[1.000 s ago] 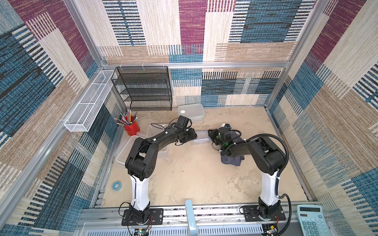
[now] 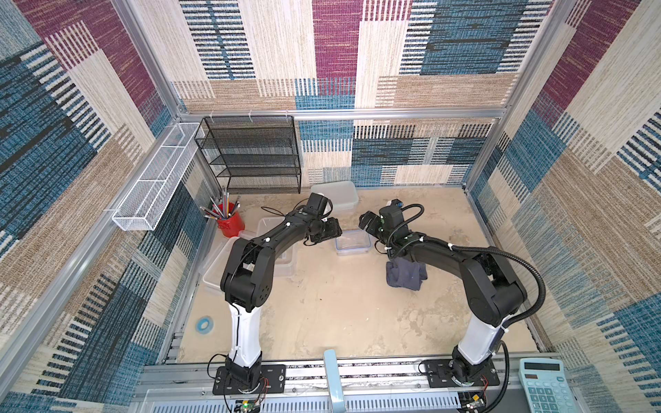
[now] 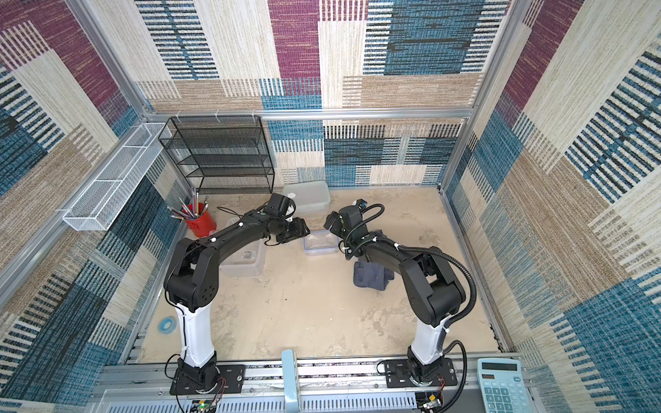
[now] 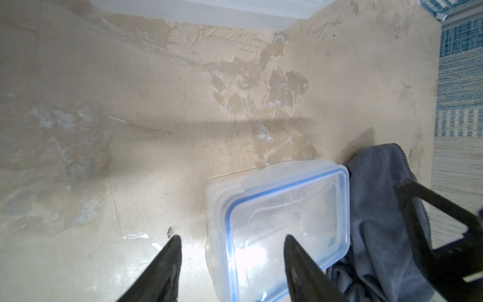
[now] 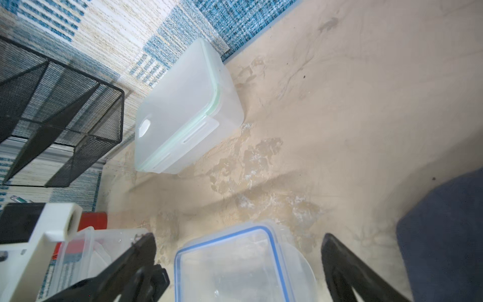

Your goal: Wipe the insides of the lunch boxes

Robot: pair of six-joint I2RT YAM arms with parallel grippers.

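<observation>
A small lidded lunch box with a blue seal (image 2: 352, 241) (image 4: 284, 216) lies mid-table, its lid on. A dark grey cloth (image 2: 406, 275) (image 4: 377, 211) lies bunched at its right, partly under my right arm. My left gripper is open, nothing between its fingers, just above and left of the blue-sealed box. My right gripper is open and empty above that box's right side. A larger lidded box with a pale green seal (image 5: 176, 110) stands at the back wall. Other clear containers (image 5: 108, 251) sit at the left, partly hidden by my left arm.
A red pen cup (image 2: 230, 225) stands back left below a black mesh rack (image 2: 248, 155). A blue tape ring (image 2: 203, 325) lies front left. The table's front middle and right are clear.
Both grippers have risen and moved back from the small box, the right one more, leaving the box more visible. The cloth looks unmoved, but the box has shifted a little.
</observation>
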